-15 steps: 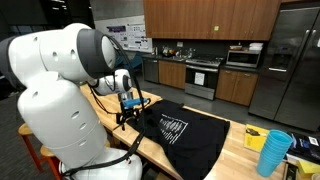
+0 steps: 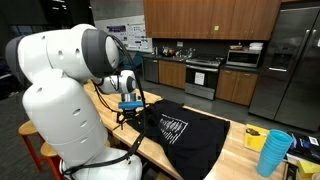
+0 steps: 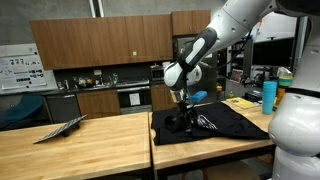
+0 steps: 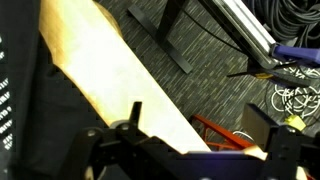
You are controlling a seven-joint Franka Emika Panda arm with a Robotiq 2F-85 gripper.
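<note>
A black cloth with white lettering (image 2: pixel 178 128) lies spread over the wooden table, with dark folds bunched at its far left end. In the wrist view, part of the dark cloth (image 4: pixel 65 125) shows along the left side. My gripper is open, its two fingers far apart and nothing between them. Below it run the bare table edge and the floor beyond. In exterior view 2 the arm hangs by the near left part of the cloth (image 3: pixel 232 118); its fingertips are hard to make out there.
A stack of blue cups (image 2: pixel 272 154) stands at the table's right end, near a yellow item (image 2: pixel 256 137) and other clutter. Red stools (image 2: pixel 30 130) are beside the table. In the wrist view, cables (image 4: pixel 290 25) and a metal frame fill the floor area.
My wrist and gripper have shifted and turned slightly beside the table's left edge. The cloth and the cups look the same.
</note>
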